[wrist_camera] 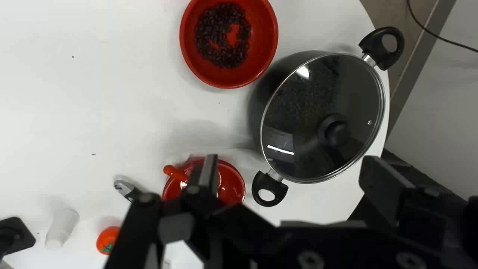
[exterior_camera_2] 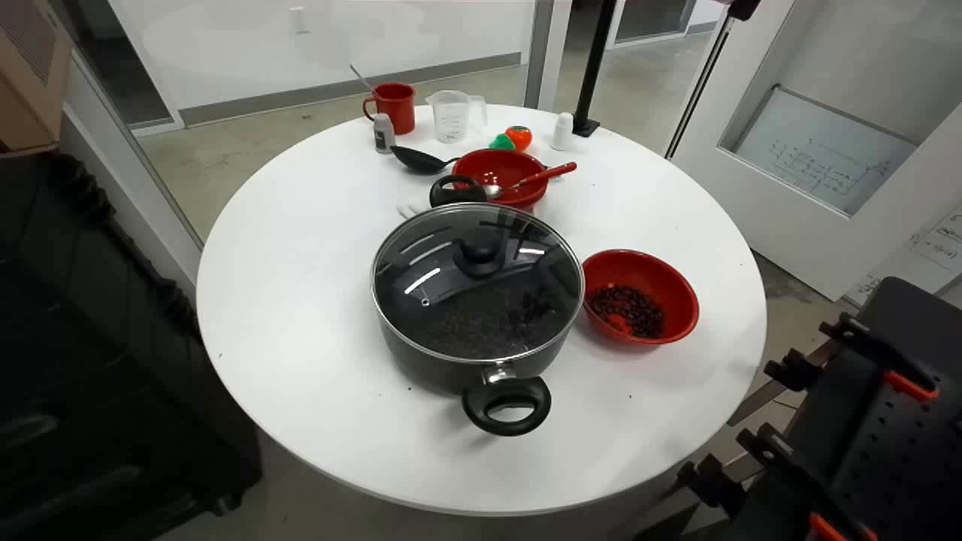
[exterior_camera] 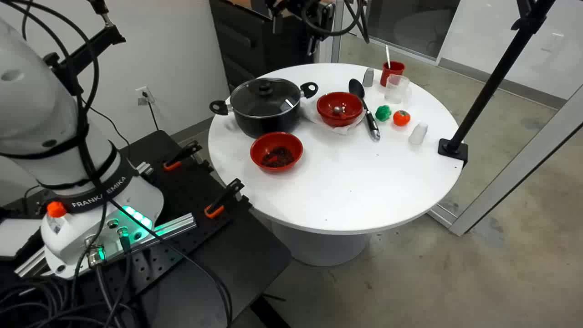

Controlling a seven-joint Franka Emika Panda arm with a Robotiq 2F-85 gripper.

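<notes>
My gripper stands open high over the table, its two fingers spread wide with nothing held between them. At the top of exterior view 1 only part of it shows. Below it in the wrist view is a black pot with a glass lid (wrist_camera: 309, 112), the lid sitting on the pot. A red bowl of dark beans (exterior_camera_2: 638, 302) lies beside the pot. Another red bowl (exterior_camera: 340, 108) sits on a white cloth, with a red-handled spoon (exterior_camera_2: 539, 176) in it; one finger partly covers this bowl in the wrist view.
A black ladle (exterior_camera: 365, 106), green pepper (exterior_camera: 383, 113), tomato (exterior_camera: 401, 118), white shaker (exterior_camera: 418, 134), grey shaker (exterior_camera_2: 384, 132), clear measuring cup (exterior_camera_2: 449, 117) and red mug (exterior_camera_2: 393, 108) stand beyond the bowls. The table (exterior_camera: 355, 186) is clear toward its front right in exterior view 1.
</notes>
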